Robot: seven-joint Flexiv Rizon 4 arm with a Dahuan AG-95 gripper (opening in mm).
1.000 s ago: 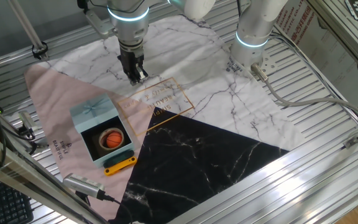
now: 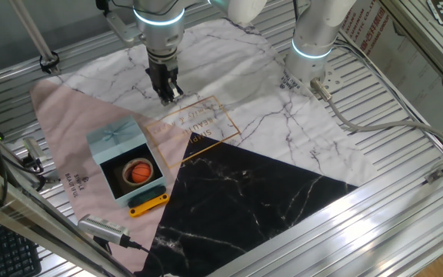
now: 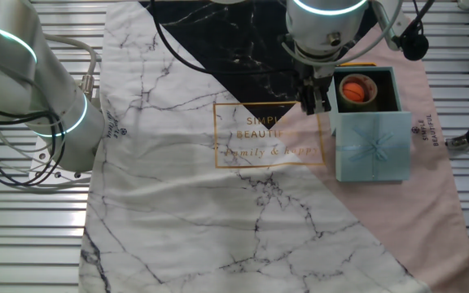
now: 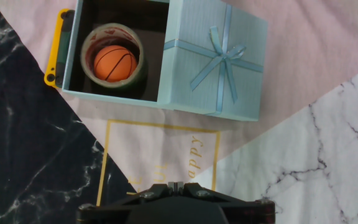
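Note:
A light-blue gift box (image 2: 113,181) stands on the pink part of the cloth, its dark inside showing. Its ribboned lid (image 4: 251,46) lies against one side of it; whether the lid overlaps the box or sits beside it, I cannot tell. Inside the box is a round ring like a tape roll (image 4: 134,38), and a small orange basketball (image 4: 115,63) sits within that ring. My gripper is shut, its fingertips together with nothing visible between them. In exterior view 1 it hangs above the white marble area, apart from the box.
Along the box's outer side lies a yellow-and-dark tool (image 2: 148,205). The patterned cloth (image 2: 244,196) is otherwise clear, with broad free room on its black and white parts. A grey device with a cable (image 2: 104,229) stands near the cloth's edge, beside the metal frame.

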